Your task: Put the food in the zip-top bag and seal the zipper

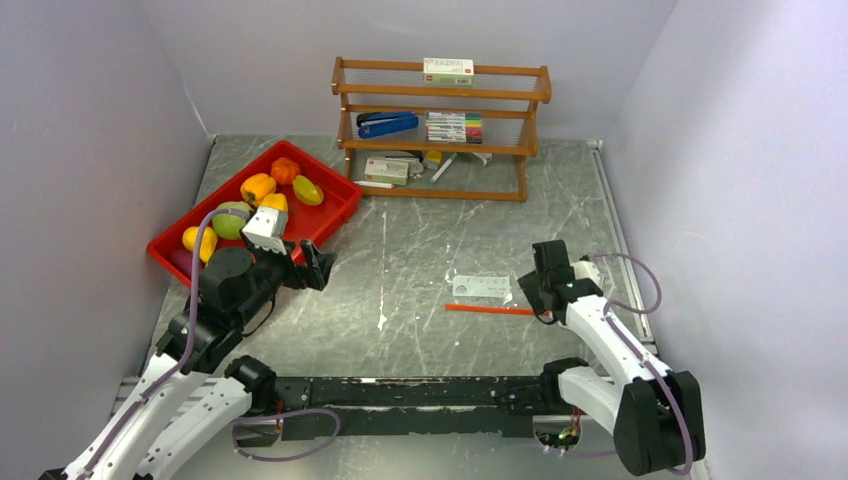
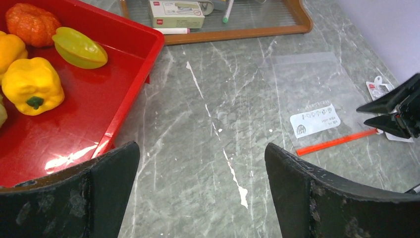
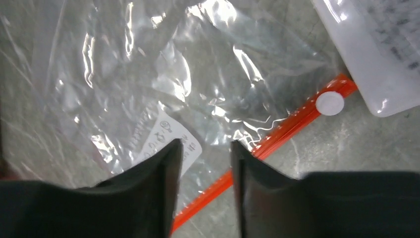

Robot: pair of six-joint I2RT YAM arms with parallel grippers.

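A clear zip top bag [image 2: 317, 79] lies flat on the grey marbled table, its red zipper strip [image 2: 337, 142] along the near side and a white label [image 1: 481, 286] just above it. At the strip's right end is a white round slider [image 3: 330, 103]. My right gripper hovers over the bag, its fingers apart with nothing held between them. Toy food sits in the red tray [image 1: 345, 205] on the left, including a yellow pepper [image 2: 33, 87], an orange pumpkin [image 2: 31, 25] and a yellow-green star fruit [image 2: 80, 48]. Beside that tray my left gripper stands open and empty.
A wooden rack [image 1: 440, 196] with boxes, a blue stapler [image 1: 388, 124] and pens stands at the back. To the right of the bag lies a white plastic-cased item [image 3: 386, 54]. Between tray and bag the table is bare.
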